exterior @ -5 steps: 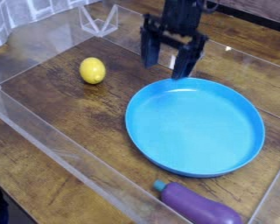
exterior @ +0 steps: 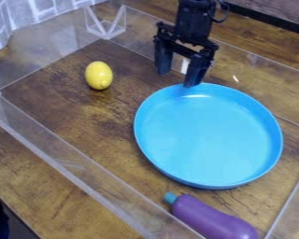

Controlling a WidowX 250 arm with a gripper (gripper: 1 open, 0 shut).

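Observation:
The black gripper [exterior: 183,62] is low at the top centre, just behind the large blue plate [exterior: 207,134], with its two fingers spread apart and a small pale patch between them, too small to identify. A yellow egg-shaped object [exterior: 100,76] sits on the wooden surface to the left. A purple eggplant-like object [exterior: 212,217] lies at the bottom right, in front of the plate.
Clear walls run along the left and lower edges of the wooden surface [exterior: 64,131]. Bare wood is free left of the plate and at the upper right.
The arm and gripper appear sharper and slightly narrower in outline, having shifted a little at the top centre. The plate, yellow object and purple object have not moved.

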